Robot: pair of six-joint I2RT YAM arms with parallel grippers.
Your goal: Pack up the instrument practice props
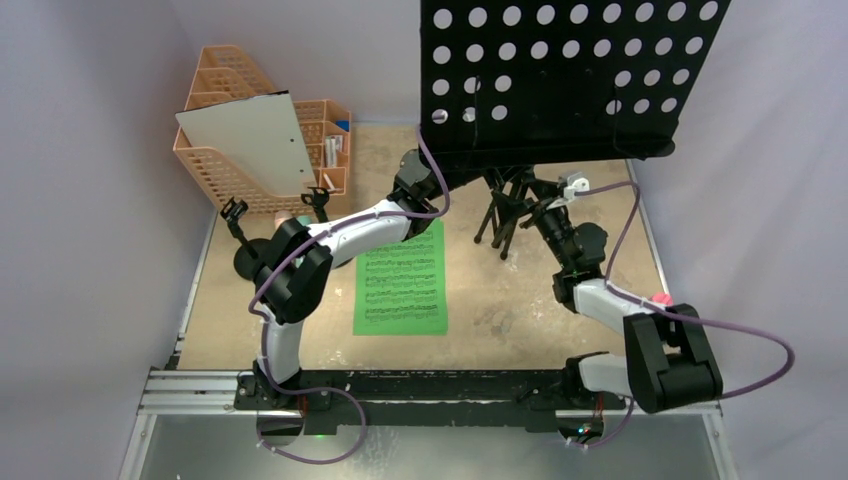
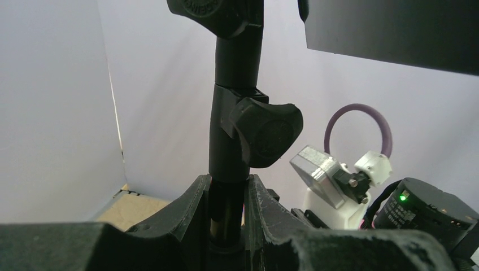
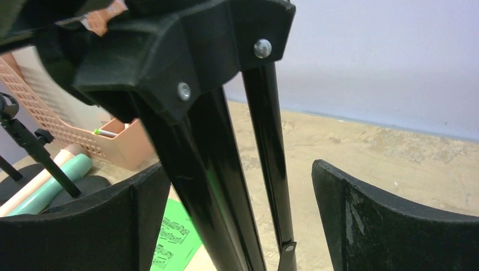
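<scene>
A black music stand has its perforated desk (image 1: 560, 80) high over the back of the table. In the left wrist view, my left gripper is shut on the stand's upright pole (image 2: 228, 141), below a black clamp knob (image 2: 270, 132). The tripod legs (image 1: 505, 222) hang close together under the desk. My right gripper stands open, its fingers (image 3: 339, 195) spread wide to either side of the legs (image 3: 217, 180) in the right wrist view. A green sheet of music (image 1: 400, 290) lies flat mid-table.
A peach organizer (image 1: 215, 165) at back left holds a white board (image 1: 250, 145) and small items. Two black round-based stands, one with its base (image 1: 250, 260) showing, are beside pink and teal rolls (image 3: 70, 169). A pink object (image 1: 661, 298) sits at the right edge. Front right table is clear.
</scene>
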